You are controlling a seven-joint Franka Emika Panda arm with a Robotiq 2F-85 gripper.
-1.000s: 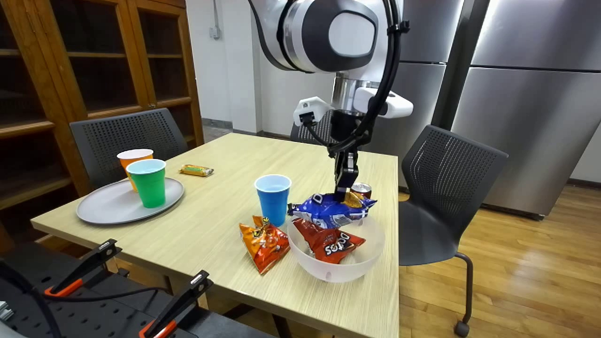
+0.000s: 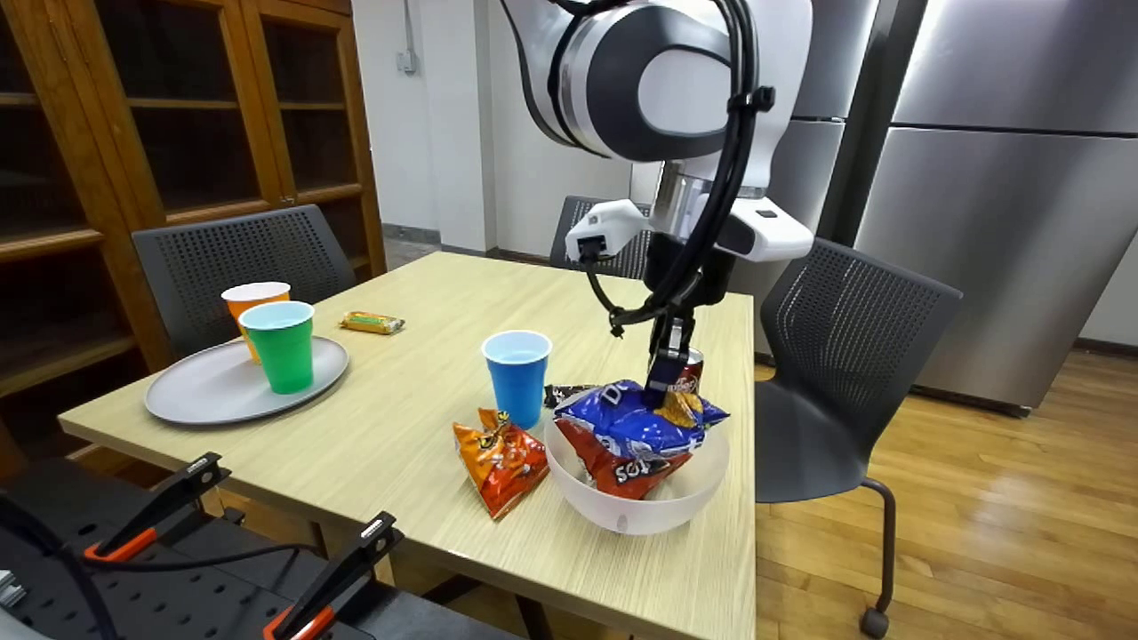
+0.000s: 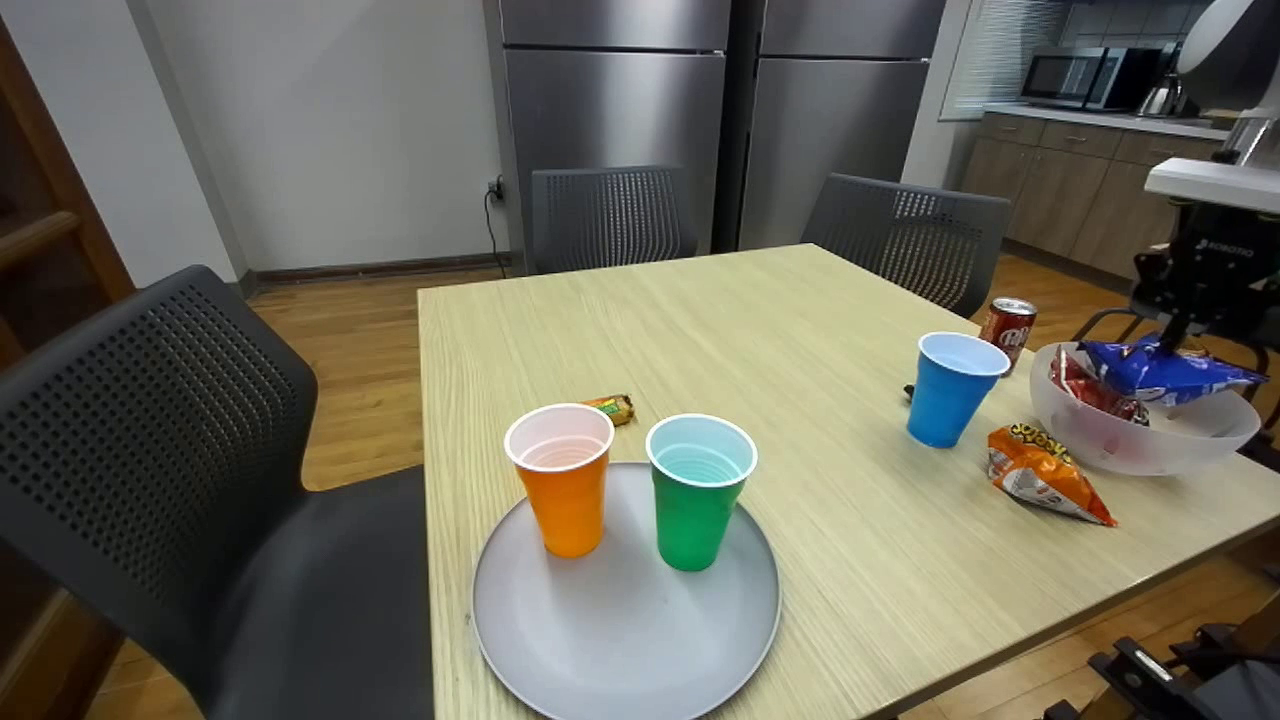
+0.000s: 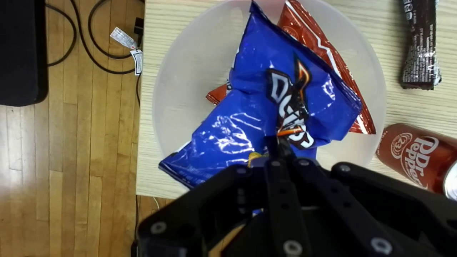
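Observation:
My gripper (image 2: 659, 393) points down over the frosted white bowl (image 2: 640, 521), its fingers shut with the blue Doritos bag (image 2: 624, 427) pinched thinly at their tips. In the wrist view the blue bag (image 4: 257, 102) spreads across much of the bowl (image 4: 184, 64), one corner reaching past the rim. A red Doritos bag (image 4: 338, 55) lies in the bowl, partly hidden beneath the blue one. The gripper's tips (image 4: 278, 147) press into the blue bag's crumpled face.
Close by the bowl are an orange Cheetos bag (image 2: 501, 469), a blue cup (image 2: 518, 384), a Dr Pepper can (image 4: 415, 156) and a dark wrapper (image 4: 420, 43). Across the table, a grey plate (image 3: 624, 672) bears orange and green cups. The table's middle is clear.
The gripper has shifted right and slightly lower in exterior view 1, carrying the blue bag along. The bag is turned and now covers more of the red bag.

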